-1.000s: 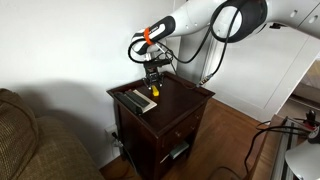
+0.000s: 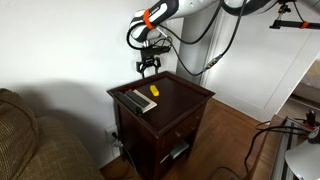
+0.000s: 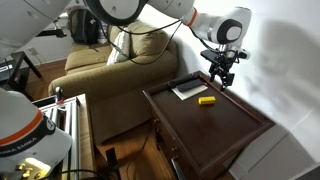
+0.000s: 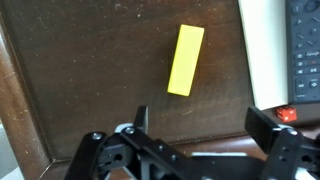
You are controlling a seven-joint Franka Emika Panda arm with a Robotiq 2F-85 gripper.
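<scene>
A yellow block [image 4: 185,60] lies flat on the dark brown cabinet top [image 3: 215,140], with bare surface around it. In the first exterior view the same yellow block [image 2: 154,90] sits near the middle of the top. My gripper [image 2: 149,69] hangs above the cabinet, toward the wall side, clear of the block. Its fingers stand wide apart in the wrist view, and nothing is between them. The block appears ahead of the fingertips there, apart from both.
Beside the block lie a cream-white flat object [image 4: 262,50] and a black remote [image 4: 304,45]. A small red cube [image 4: 286,113] is near the remote's end. The wall [image 3: 285,70] stands close behind the cabinet. Much of the top is free.
My gripper has risen and drawn back from close above the yellow block, toward the wall. The block and the objects beside it look unmoved.
</scene>
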